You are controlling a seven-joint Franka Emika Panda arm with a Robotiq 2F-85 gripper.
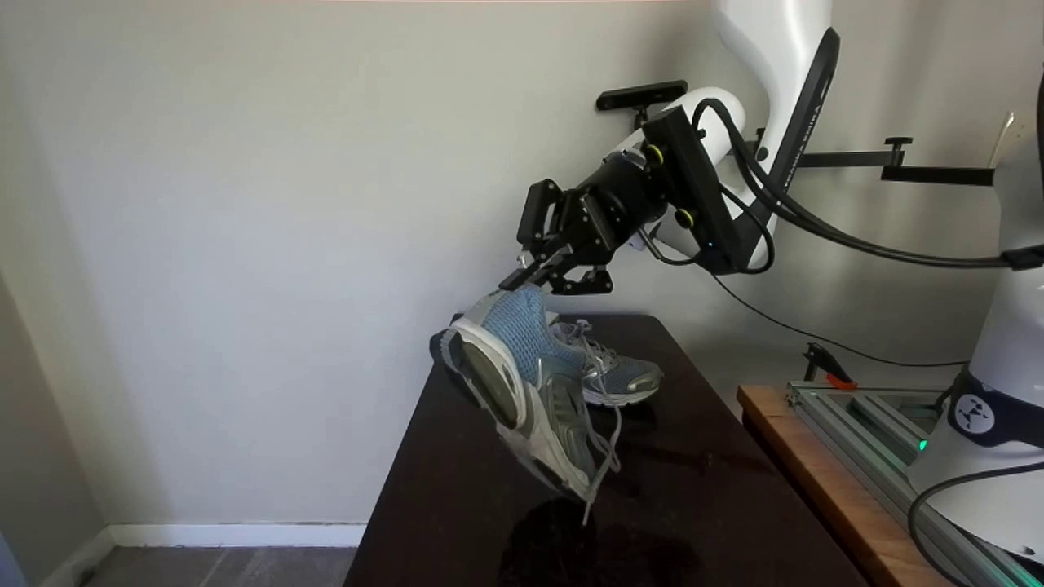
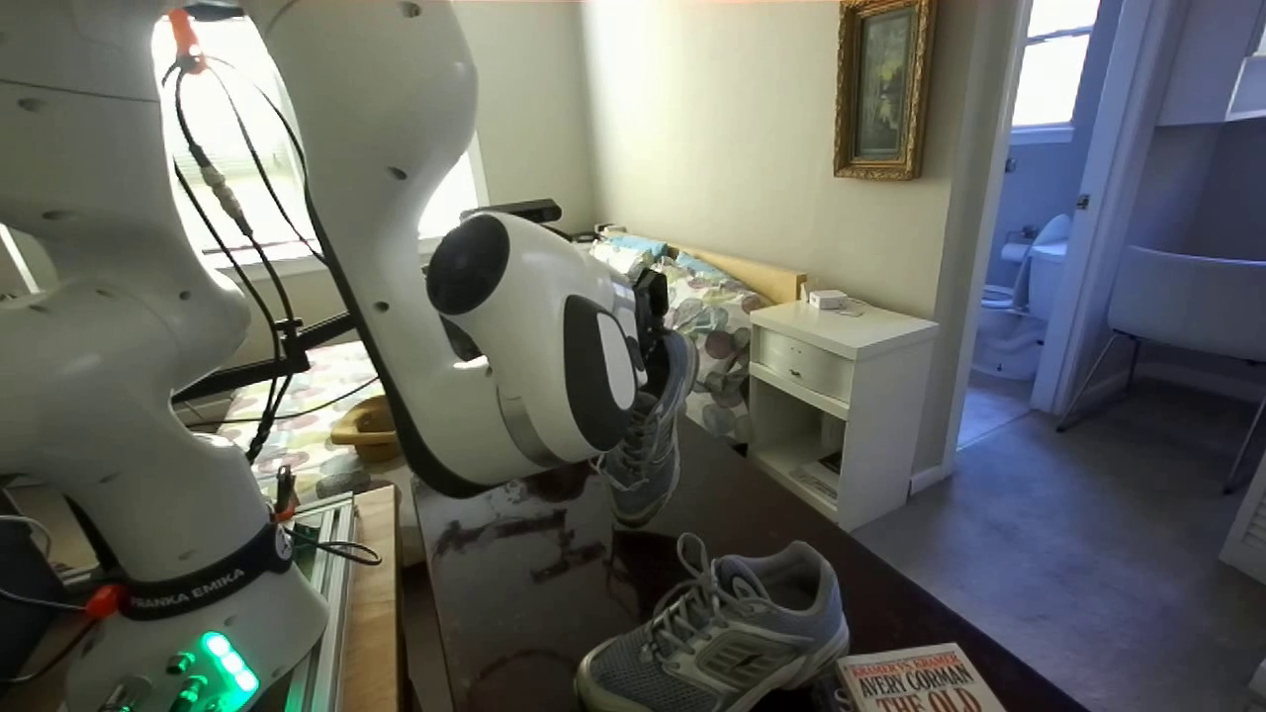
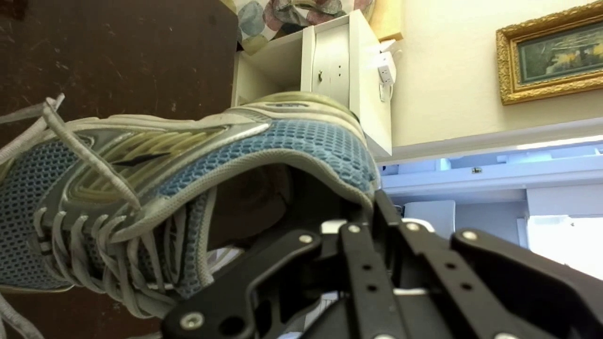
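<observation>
A grey-blue running shoe [image 1: 524,367] hangs heel up and toe down over the dark table [image 1: 685,479], its laces dangling. My gripper [image 1: 516,279] is shut on the rim of its heel collar. The wrist view shows the fingertips pinching that rim at the back of the shoe [image 3: 316,141], with the hollow of the shoe facing the gripper. The matching shoe [image 2: 730,629] stands upright on the table, toe to the left in exterior view 2. In exterior view 1 that second shoe [image 1: 621,375] is partly hidden behind the held one.
A paperback book [image 2: 920,682] lies beside the standing shoe at the table's edge. Past the table stands a white nightstand [image 2: 831,344]. The table surface is clear below the hanging shoe in exterior view 1.
</observation>
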